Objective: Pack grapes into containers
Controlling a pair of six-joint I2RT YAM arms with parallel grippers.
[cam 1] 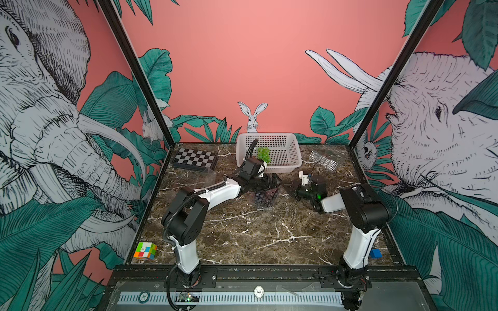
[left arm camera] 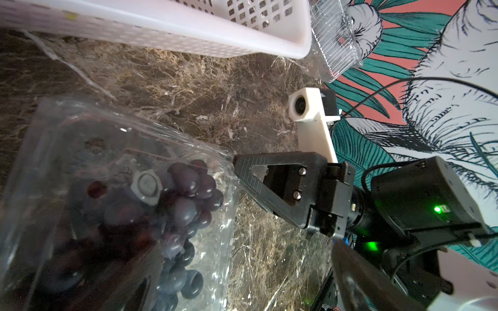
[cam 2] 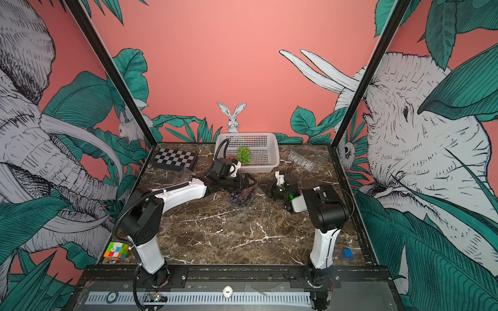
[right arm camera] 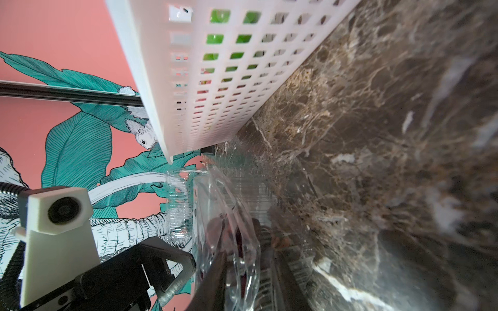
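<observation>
A clear plastic container [left arm camera: 127, 129] with dark purple grapes [left arm camera: 179, 191] stands mid-table, its clear lid seemingly lying over the fruit. Whether the lid is fully closed cannot be made out. Above the container, my left gripper [cam 1: 278, 179] is open, its blurred fingers [left arm camera: 358, 277] wide apart with nothing gripped. From the right, my right gripper reaches the container's edge; its fingers [right arm camera: 286, 282] stand apart, with the clear rims [right arm camera: 241, 228] showing between them. In the left wrist view, one right fingertip appears to touch the container's corner.
Behind the container stands a white perforated basket [cam 1: 294, 160] with green grapes [cam 1: 264, 154]. An empty clear container [cam 1: 322, 161] lies at back right, and a checkered board [cam 1: 194, 157] at back left. Front table space is clear between a puzzle cube [cam 1: 145, 249] and a blue block [cam 1: 375, 253].
</observation>
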